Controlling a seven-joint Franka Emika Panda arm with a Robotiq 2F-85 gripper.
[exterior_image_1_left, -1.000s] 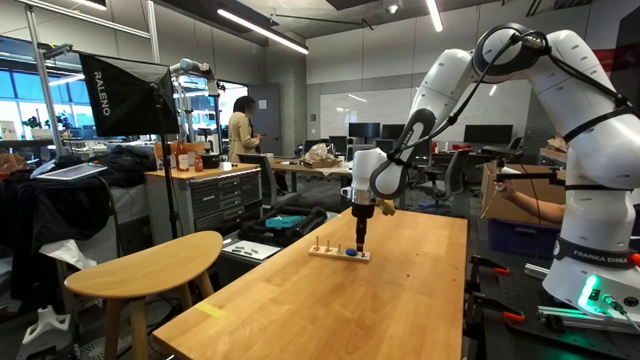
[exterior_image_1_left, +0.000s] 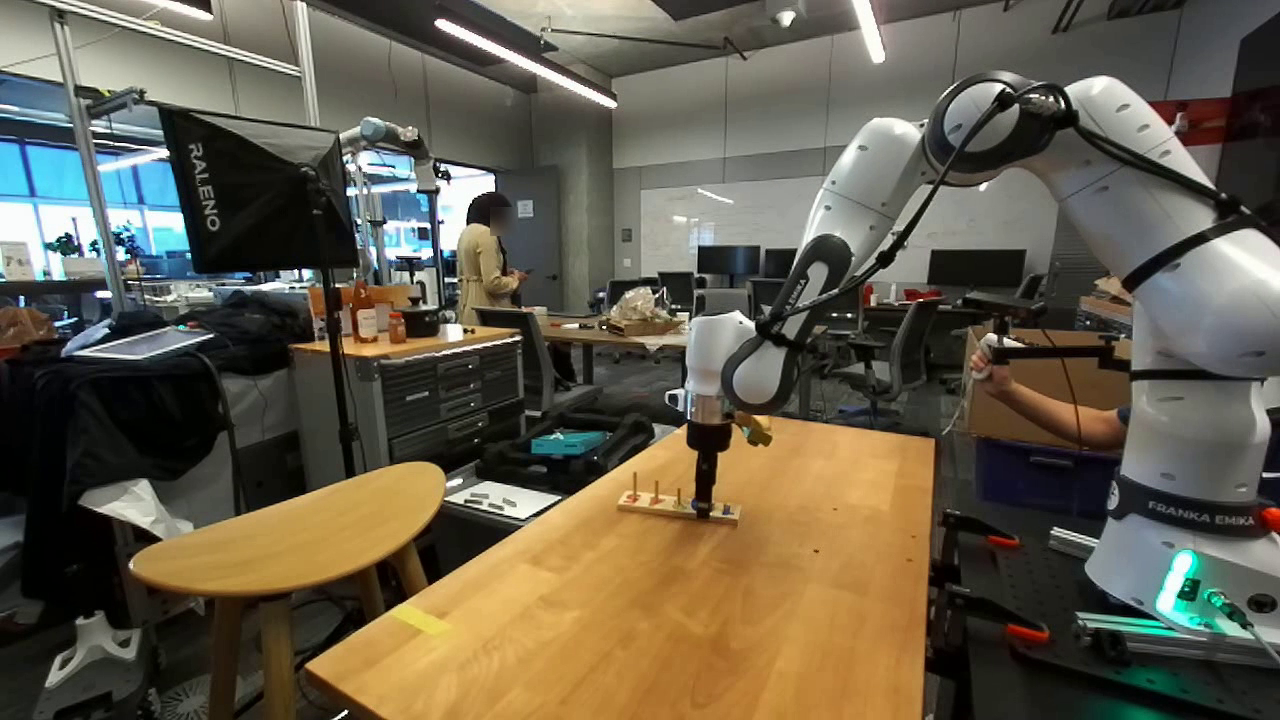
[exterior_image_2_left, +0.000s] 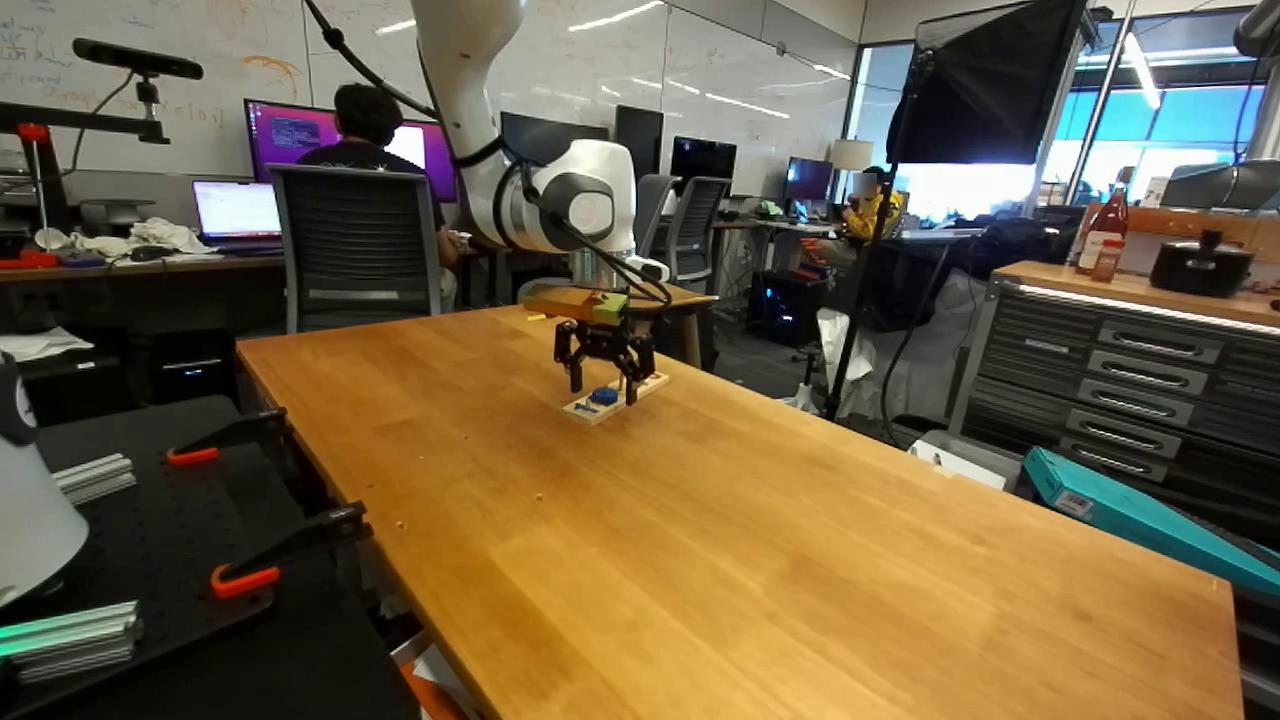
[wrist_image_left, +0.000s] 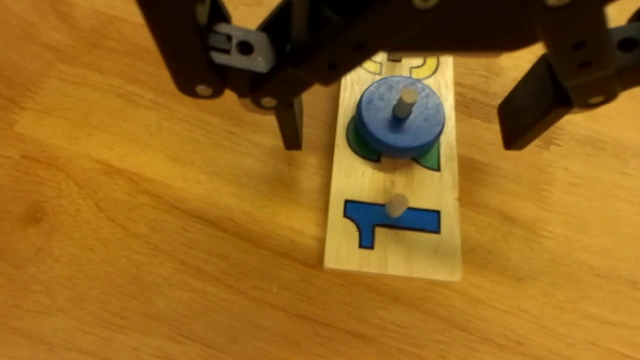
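Observation:
A narrow wooden peg board (wrist_image_left: 393, 258) with painted numbers lies flat on the table. In the wrist view a blue disc (wrist_image_left: 384, 123) sits around the peg over the green number, the peg's tip showing through it. The peg (wrist_image_left: 396, 206) on the blue "1" is bare. My gripper stands open, its fingers (wrist_image_left: 531, 111) to either side of the board and apart from the disc. Exterior view 2 has the gripper (exterior_image_2_left: 603, 382) straddling the board, the blue disc (exterior_image_2_left: 605, 395) between its fingers. From exterior view 1, the gripper (exterior_image_1_left: 704, 510) hides most of the disc.
Around the board the wooden table (exterior_image_1_left: 672, 612) is clear. Orange-tipped clamps (exterior_image_1_left: 984, 612) sit on the black metal plate beside the robot base. A wooden stool (exterior_image_1_left: 294, 528) and a drawer cabinet (exterior_image_1_left: 444, 390) stand off the table's far side.
In exterior view 1 my gripper has shifted left along the board, from the bare end peg to the blue disc. The board and disc appear to have stayed in place.

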